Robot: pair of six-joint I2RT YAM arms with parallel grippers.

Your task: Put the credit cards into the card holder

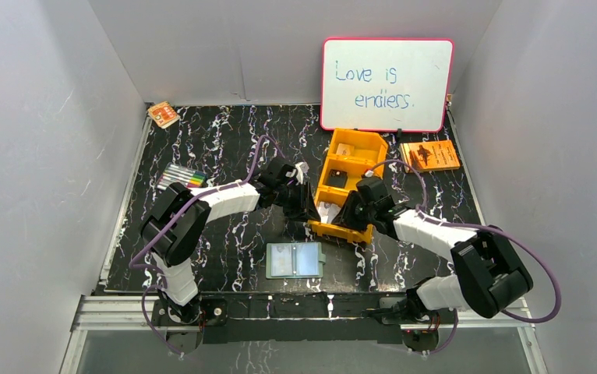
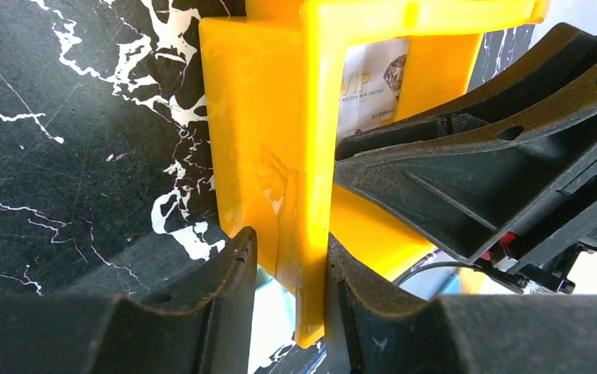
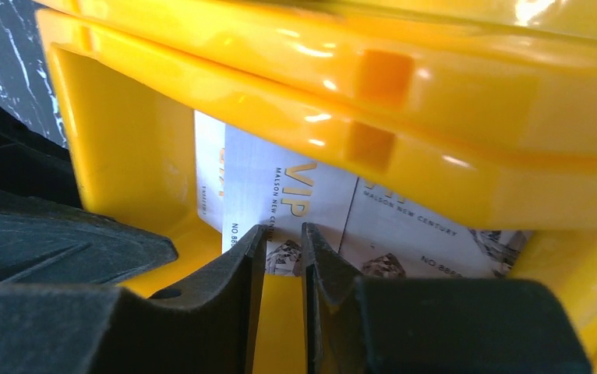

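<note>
White VIP cards (image 3: 280, 183) lie in the front compartment of the yellow bin (image 1: 316, 226), overlapping in the right wrist view. My right gripper reaches into that compartment, its fingertips slightly apart over the lower edge of the middle card; whether they touch it is unclear. At the bin's left side, my left gripper is part open, its fingers straddling the yellow front-left wall, with a gap showing on one side. The pale green card holder (image 1: 269, 262) lies open and flat on the table in front of the bin, its clear sleeves facing up.
Further bin compartments hold a dark item (image 1: 337, 179) and a tan one (image 1: 345, 149). Behind stand a whiteboard (image 1: 386, 82) and an orange book (image 1: 430, 156). Colored pens (image 1: 181, 176) lie at left. The table around the holder is clear.
</note>
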